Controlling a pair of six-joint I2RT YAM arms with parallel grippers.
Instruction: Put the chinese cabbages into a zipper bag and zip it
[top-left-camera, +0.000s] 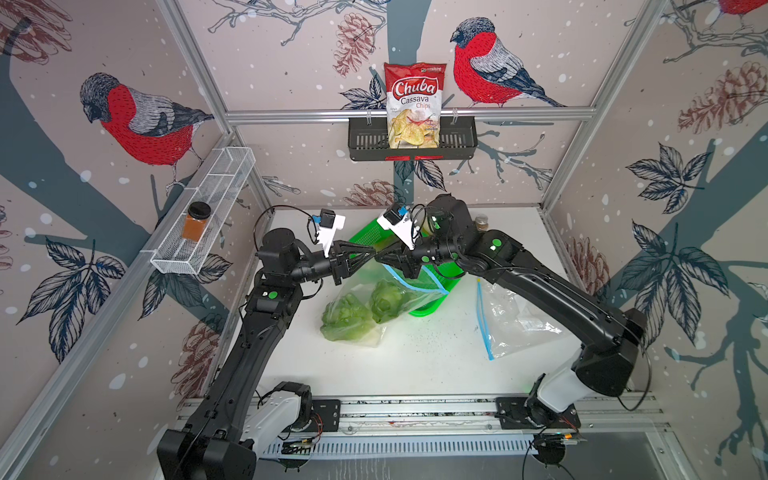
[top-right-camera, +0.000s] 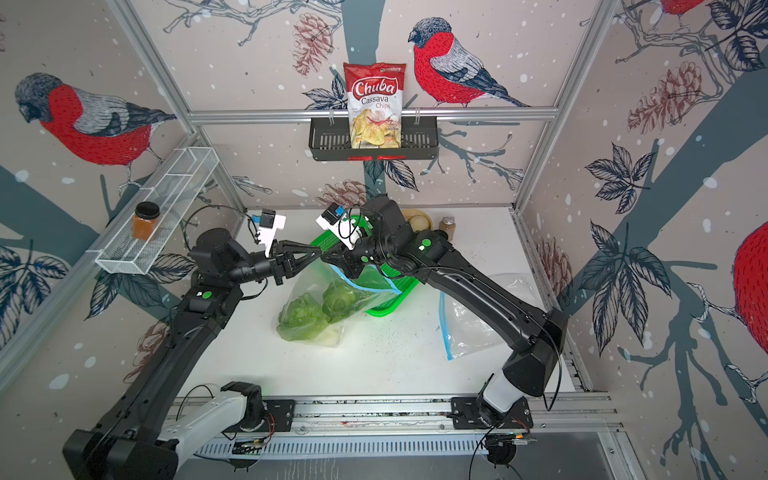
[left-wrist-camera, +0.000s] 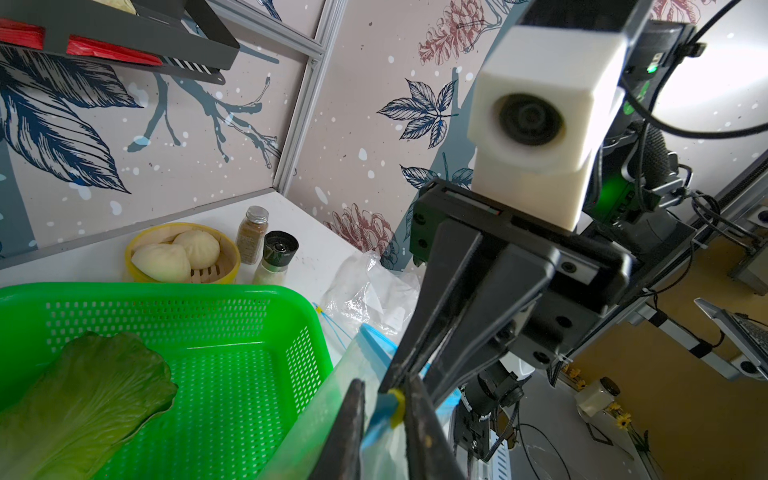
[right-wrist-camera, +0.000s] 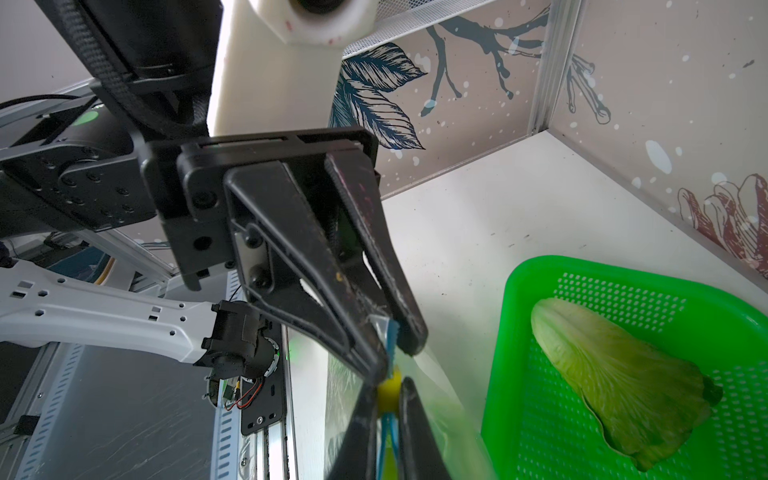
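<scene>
The zipper bag (top-left-camera: 348, 320) holds two green cabbages (top-left-camera: 386, 301), its blue-edged mouth raised between my grippers. My right gripper is shut on the yellow slider of the bag's blue zip strip. My left gripper is at the same strip, just beside the right one, its fingers slightly apart on either side of it. A loose cabbage leaf head (right-wrist-camera: 620, 376) lies in the green basket (right-wrist-camera: 520, 304) behind the bag.
An empty zipper bag (top-left-camera: 516, 320) lies right. A yellow bowl (left-wrist-camera: 136, 244) and two shakers (left-wrist-camera: 252, 232) stand at the back. A chips bag (top-left-camera: 414, 104) in a black shelf and a jar (top-left-camera: 194, 221) in a wire rack are on the walls. The front table is clear.
</scene>
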